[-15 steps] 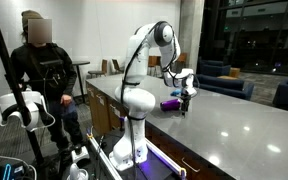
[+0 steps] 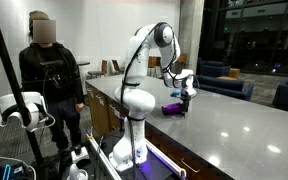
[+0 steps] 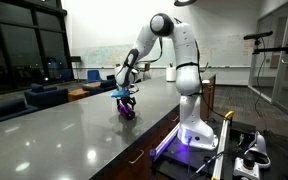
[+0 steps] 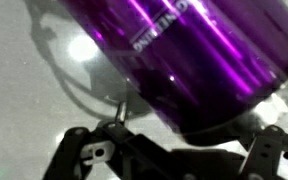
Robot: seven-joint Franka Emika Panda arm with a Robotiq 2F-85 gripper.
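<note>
A shiny purple cylinder (image 4: 189,55) with pale printed lettering fills the upper part of the wrist view, very close to the camera and slanting down to the right. Exterior view 1 shows the same purple cylinder (image 2: 171,108) low over the near-left part of the table, right beside my gripper (image 2: 184,110). From the other side, the purple cylinder (image 3: 125,108) shows at the gripper too. The cylinder's end covers part of the gripper in the wrist view, so whether its fingers are closed around the cylinder cannot be made out.
The grey tabletop (image 2: 229,130) is broad and largely bare toward the right. Something blue (image 2: 177,94) shows near the wrist of the arm. A person (image 2: 52,75) stands at the left, off the table. Dark blue seats (image 2: 222,87) stand behind the table.
Compared with a second ago, the purple cylinder sits slightly lower in exterior view 1, staying beside the gripper. The rest of the arm looks almost the same.
</note>
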